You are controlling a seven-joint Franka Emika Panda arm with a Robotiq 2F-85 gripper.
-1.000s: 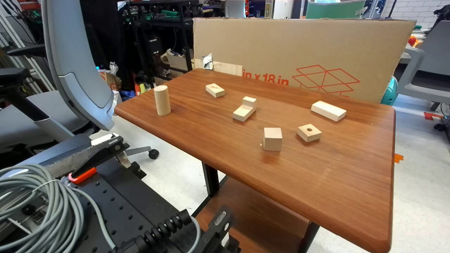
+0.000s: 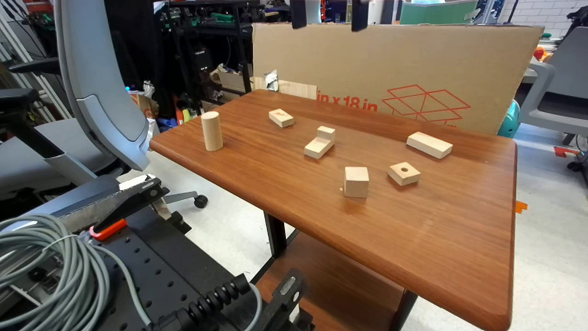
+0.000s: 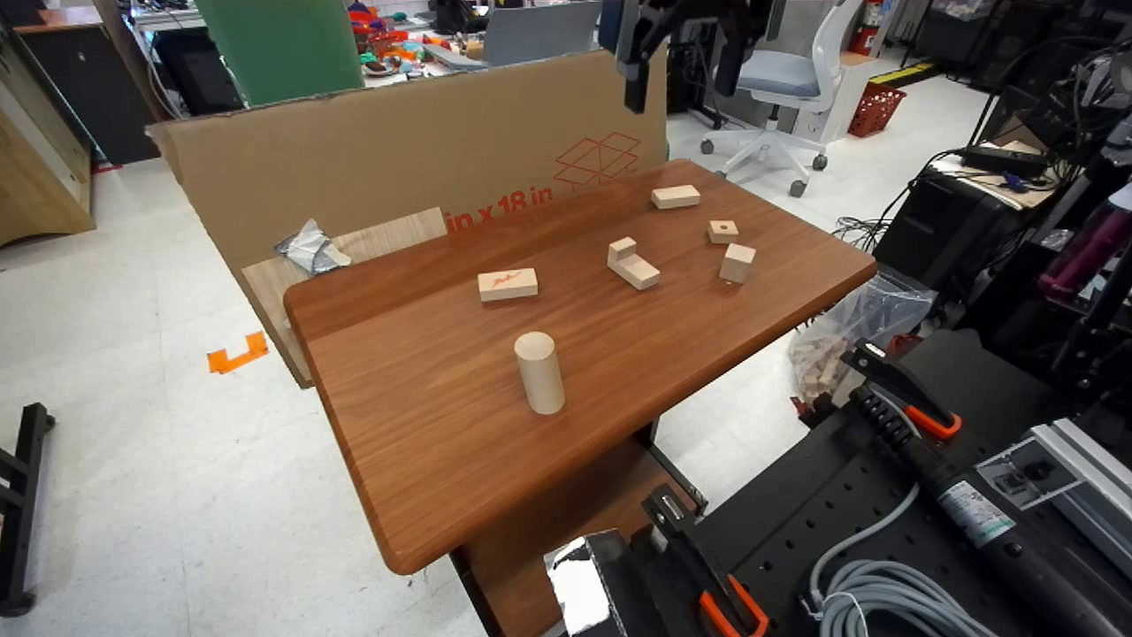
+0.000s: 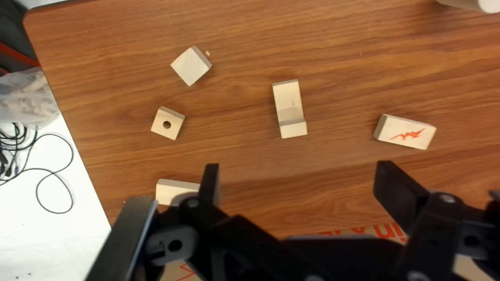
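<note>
My gripper is open, its two black fingers wide apart and nothing between them. It hangs high over the far side of the wooden table (image 2: 264,182). Below lie light wooden blocks, all apart: a cube (image 2: 356,182), a small block with a hole (image 2: 405,174), a plain long block (image 2: 429,145), an L-shaped block (image 2: 319,146) and a block with a red mark (image 2: 281,117). A cylinder (image 2: 212,131) stands upright at the left. In the wrist view the left finger hides part of the long block (image 4: 175,191).
A tall cardboard sheet (image 3: 403,170) stands along the table's back edge. Silver tape (image 3: 312,249) sits on a thin board by the back corner. A black cart with coiled cable (image 2: 60,265) is in front. Bare tabletop separates the blocks.
The tips of the gripper's fingers now show at the top of exterior view 1, where none showed before. The blocks have stayed where they were.
</note>
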